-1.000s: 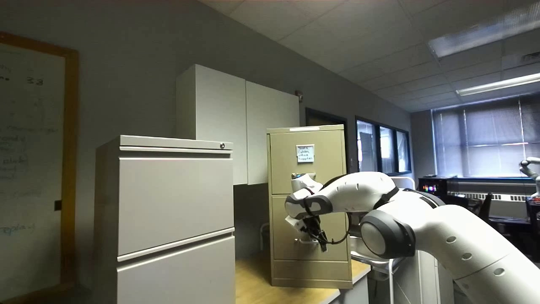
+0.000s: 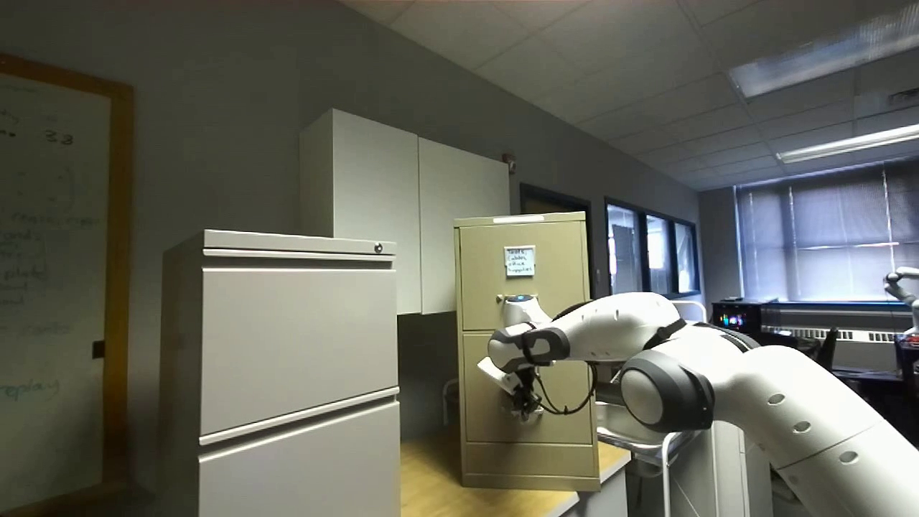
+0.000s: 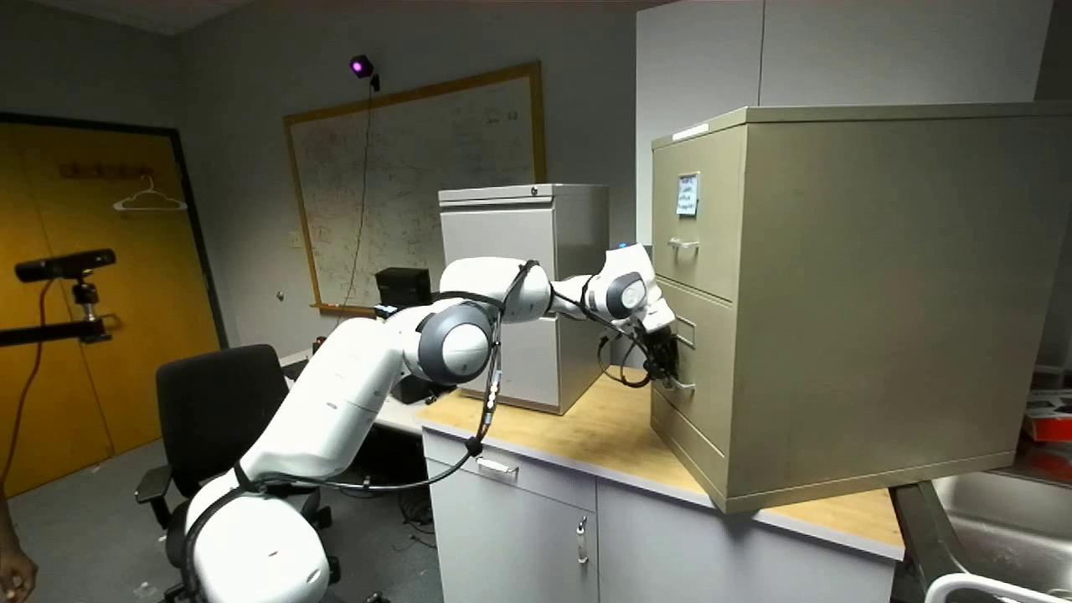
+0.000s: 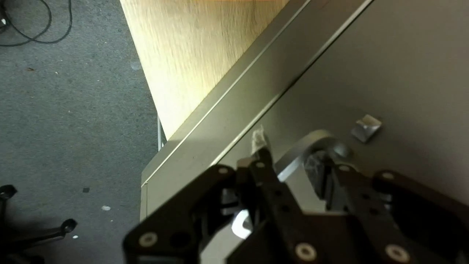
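A beige filing cabinet (image 3: 874, 301) stands on the wooden counter, its upper and lower drawers both flush with the front. At the lower drawer (image 2: 487, 409), my gripper is shut on the curved metal drawer handle (image 4: 323, 135), which passes between the fingers in the wrist view. One fingertip (image 4: 259, 140) lies on the side toward the drawer's bottom edge, the other on the far side of the bar. Part of the handle is hidden behind the fingers. The upper drawer's handle (image 3: 683, 244) is free above the arm.
A grey two-drawer cabinet (image 2: 297, 345) stands to the left in the first exterior view. The wooden counter (image 3: 613, 432) is bare between the cabinets. An office chair (image 3: 221, 422) is beyond the arm, and a sink (image 3: 1005, 523) lies to the right of the beige cabinet.
My gripper has swung left onto the lower drawer's handle; earlier its fingers hung to the right, in front of the drawer. The wrist has turned. The drawers look unmoved.
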